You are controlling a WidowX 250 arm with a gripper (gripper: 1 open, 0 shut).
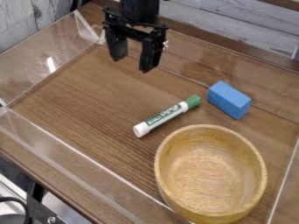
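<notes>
My black gripper (135,48) hangs at the top centre of the camera view, open, over bare wooden table. Below it and to the right lies a white-and-green tube (166,116), slanting up to its green end at the upper right. A blue box (229,98) rests at the right. In the lower right stands an empty yellow bowl (211,197).
The left of the wooden table (82,122) is clear. Raised edges bound the table along the left and the back right.
</notes>
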